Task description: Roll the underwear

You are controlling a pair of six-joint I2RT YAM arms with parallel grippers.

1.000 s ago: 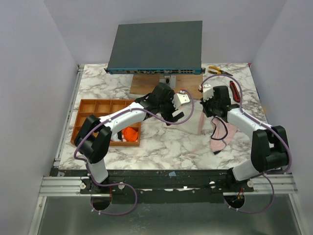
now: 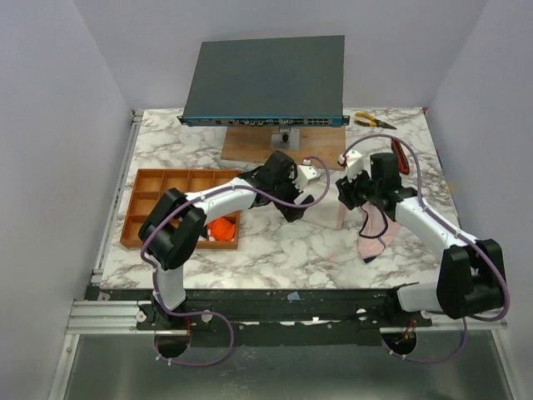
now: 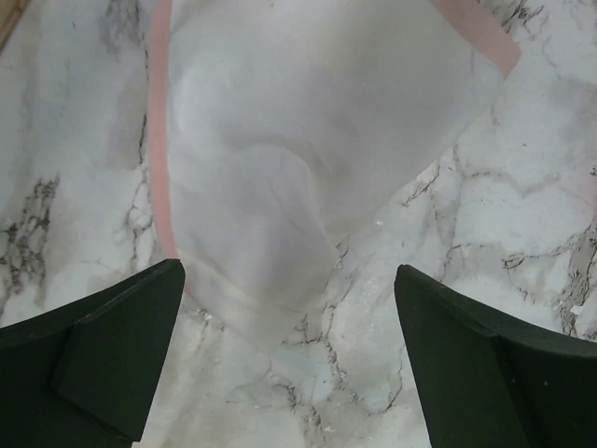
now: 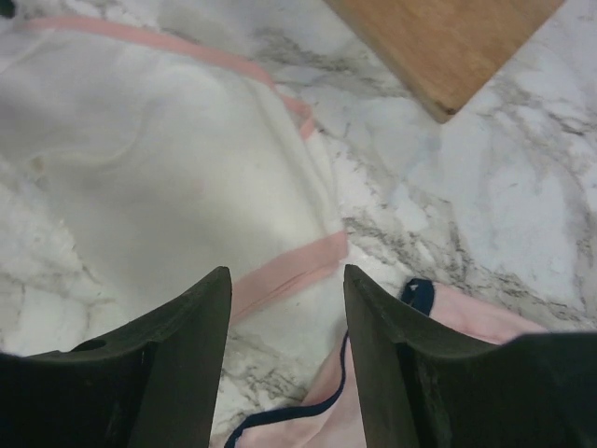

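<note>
A white underwear (image 2: 325,210) with pink bands lies spread on the marble table, below the wooden stand. In the left wrist view its pale cloth (image 3: 270,131) runs up between and beyond my left gripper, which stands open, its fingers apart from each other. My right gripper is part open over the right end of the cloth, nothing gripped between its fingers. The underwear's pink band (image 4: 289,271) shows just past those fingers. From above, both arms partly cover the cloth's far side.
A pink cloth with dark trim (image 2: 381,233) lies close by on the right. The sectioned box (image 2: 150,183) stands left, an orange item (image 2: 221,229) in it. Pliers (image 2: 375,121) and a red tool (image 2: 400,156) lie at the back right. The table's front middle is clear.
My left gripper has shifted slightly toward the table's front. The right one has moved in over the cloth's edge; the underwear lies nearly as before.
</note>
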